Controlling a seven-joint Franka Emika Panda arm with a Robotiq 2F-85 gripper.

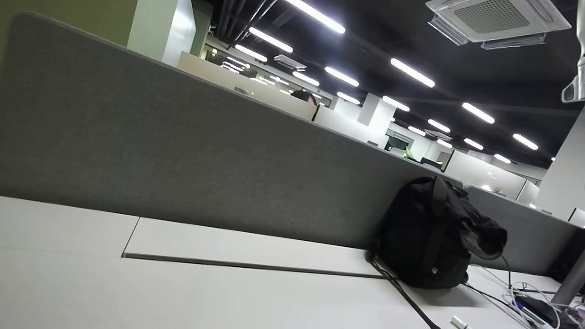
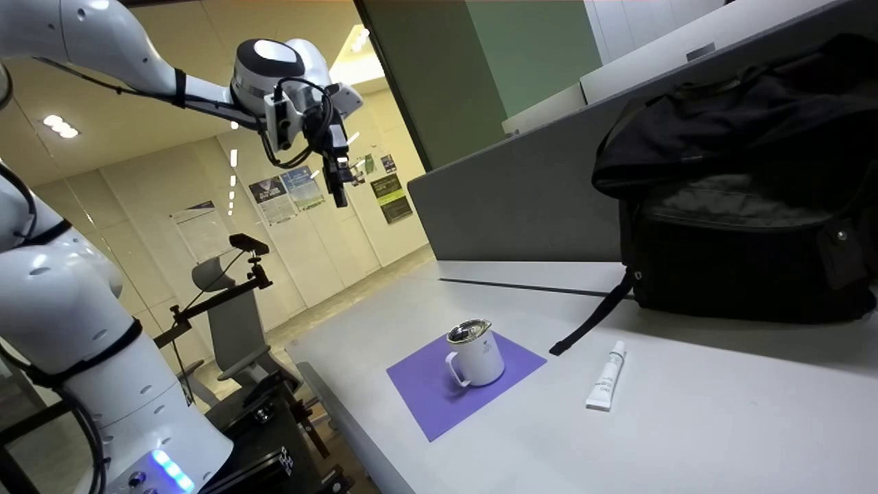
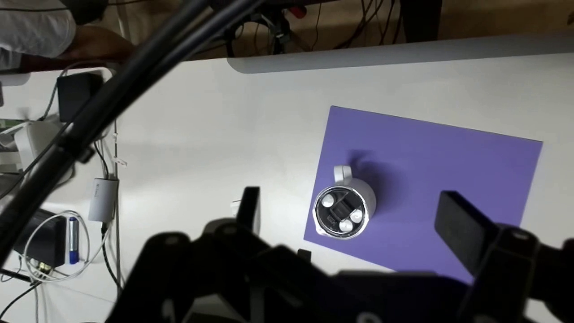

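Observation:
A white mug with a clear lid stands upright on a purple sheet in exterior view 2. From above, in the wrist view, the mug is near the left side of the sheet, its handle toward the top of the picture. High over the desk hangs my gripper, well clear of the mug. Its black fingers are spread wide with only open air between them; the mug appears far below in that gap. A white tube lies flat on the desk, mostly hidden behind one finger in the wrist view.
A large black backpack leans against the grey partition, its strap reaching toward the tube. Cables and a blue marker lie at the left of the wrist view. Bare desk separates them from the sheet.

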